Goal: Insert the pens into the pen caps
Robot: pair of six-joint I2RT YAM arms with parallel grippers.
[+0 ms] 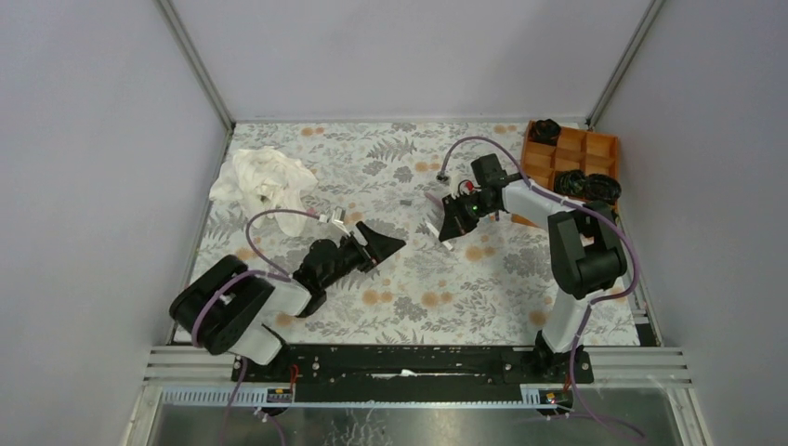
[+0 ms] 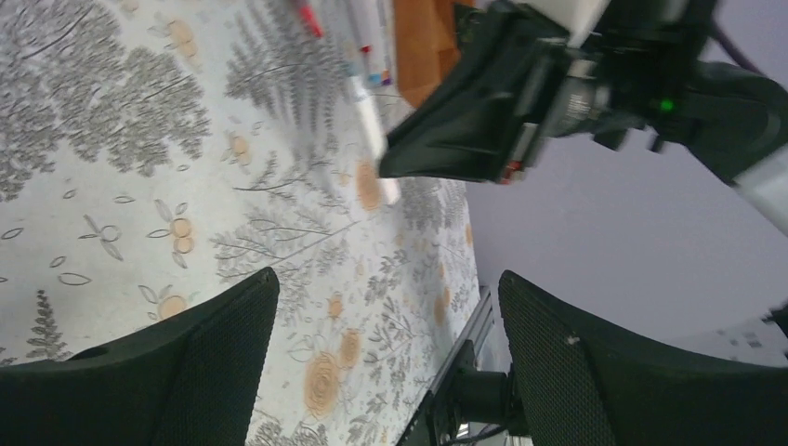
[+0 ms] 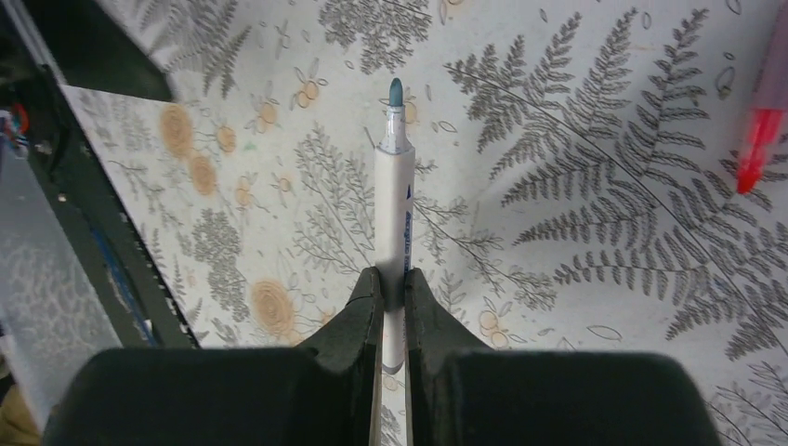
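A white pen (image 3: 395, 200) with a grey-blue tip stands out past the fingers of my right gripper, which is shut on its barrel. From the left wrist view, the same white pen (image 2: 369, 121) slants above the cloth, partly behind the right fingers. My left gripper is open, its fingers empty, and in the top view my left gripper (image 1: 388, 243) faces the pen (image 1: 448, 245) from the left with a gap between them. A pinkish-red pen or cap (image 3: 765, 139) lies at the right edge of the right wrist view; which it is I cannot tell.
An orange compartment box (image 1: 601, 147) with black bundles stands at the back right. Crumpled white cloth (image 1: 265, 177) lies at the back left. The patterned table surface (image 1: 502, 307) is clear at the front.
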